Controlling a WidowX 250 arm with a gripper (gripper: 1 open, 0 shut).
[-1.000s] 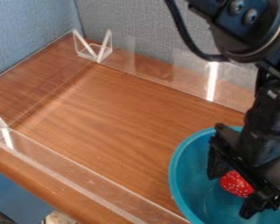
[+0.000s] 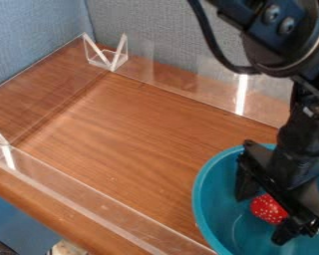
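My black gripper point(image 2: 275, 189) reaches down from the upper right into a teal bowl point(image 2: 213, 214) at the bottom right, its fingers open around a red speckled object point(image 2: 266, 207) lying inside the bowl. The fingers partly hide the object, and I cannot tell whether they touch it.
The wooden floor of the work area point(image 2: 123, 129) is bare to the left of the bowl. Low transparent walls point(image 2: 89, 199) edge it, with clear brackets at the corners. Grey padded walls stand behind.
My gripper has shifted slightly within the bowl over the red object; the bowl looks unmoved.
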